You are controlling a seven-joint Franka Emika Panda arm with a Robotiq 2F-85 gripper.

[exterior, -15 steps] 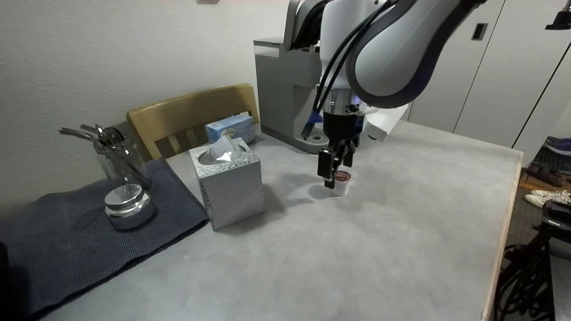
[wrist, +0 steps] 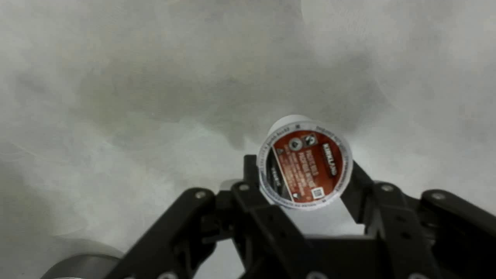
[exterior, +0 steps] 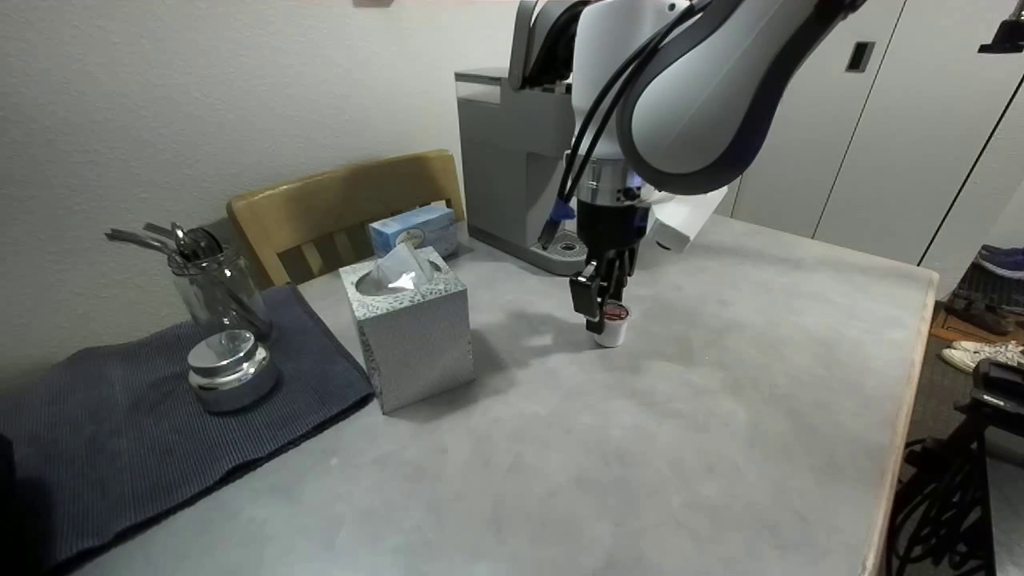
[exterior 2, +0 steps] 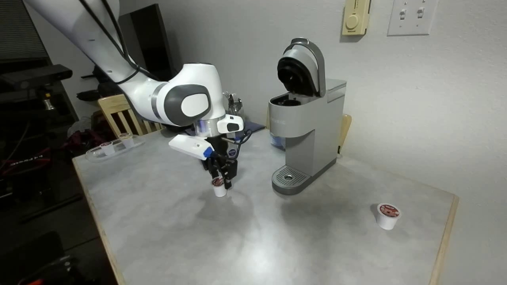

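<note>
A white coffee pod (wrist: 304,162) with a red-brown Kirkland lid is pinched near its rim between the two black fingers of my gripper. In exterior view 1 the pod (exterior: 612,328) is upright at table level, and my gripper (exterior: 605,306) is shut on it from above. Exterior view 2 shows the same pod (exterior 2: 219,188) beneath the fingers; whether its base touches the table I cannot tell. A grey coffee maker (exterior 2: 304,123) stands to the right there, with its lid raised and the pod chamber exposed.
Another pod (exterior 2: 387,216) stands alone at the right. A clear tray (exterior 2: 97,154) with pods lies at the far left table edge. A tissue box (exterior: 418,336), a metal lidded jar (exterior: 230,370) and a utensil jar (exterior: 219,293) occupy the left side. The front of the table is bare.
My gripper has come down slightly and its fingers have closed in on the pod. The pod has shifted very little. Other things stand where they were.
</note>
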